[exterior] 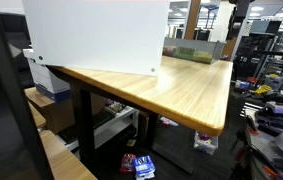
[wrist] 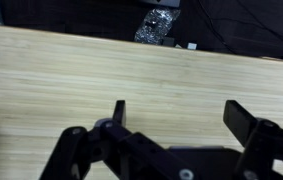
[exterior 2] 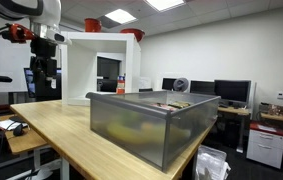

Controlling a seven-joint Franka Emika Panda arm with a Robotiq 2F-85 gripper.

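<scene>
My gripper points down over the light wooden tabletop [wrist: 161, 75] in the wrist view. Its black fingers stand wide apart, and only bare wood shows between them. In exterior view 2 the gripper [exterior 2: 47, 82] hangs at the left, well above the table [exterior 2: 66, 120]. A grey translucent bin [exterior 2: 166, 135] rests on the table to the right, holding items hard to make out. Behind it stands a white open-fronted box [exterior 2: 79, 75], with a red and white container [exterior 2: 121, 84] near its right side.
The white box [exterior: 96, 35] blocks much of the tabletop in exterior view 1. The wood close to the table's edge [exterior: 196, 110] is clear. Below lie blue packages [exterior: 144, 167] on the floor. Desks with monitors [exterior 2: 233, 90] stand in the background.
</scene>
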